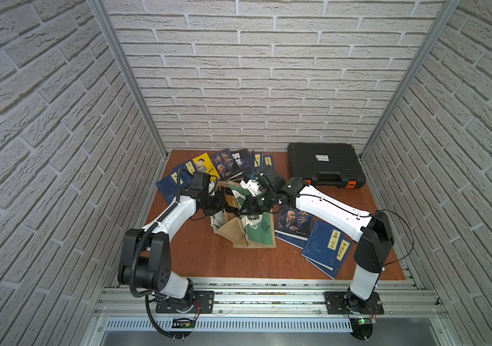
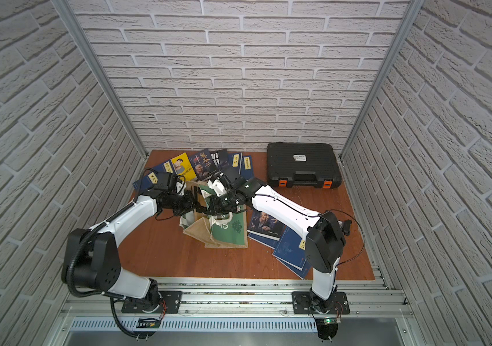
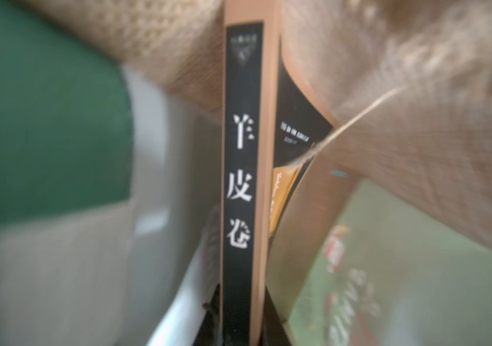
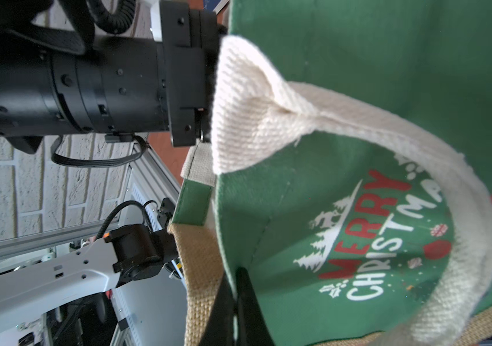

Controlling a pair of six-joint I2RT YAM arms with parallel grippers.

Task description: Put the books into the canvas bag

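Note:
The canvas bag [image 1: 264, 233], tan burlap with green printed sides, leans to the left in the middle of the table. My left gripper is shut on a black-and-orange book [image 3: 243, 190], whose spine with white characters stands upright in the left wrist view. Burlap and the green lining surround this book, so it is at least partly inside the bag mouth. My right gripper is shut at the bag's green rim, with the thin edge running between its fingers. A white handle [image 4: 479, 225] loops across the Merry Christmas print. The book's lower end is hidden.
Several books, among them a yellow one [image 1: 204, 163], lie along the back left. Dark blue books [image 1: 322, 245] and a portrait-cover book [image 1: 292, 222] lie right of the bag. A black case [image 1: 323, 161] sits back right. The front left table is clear.

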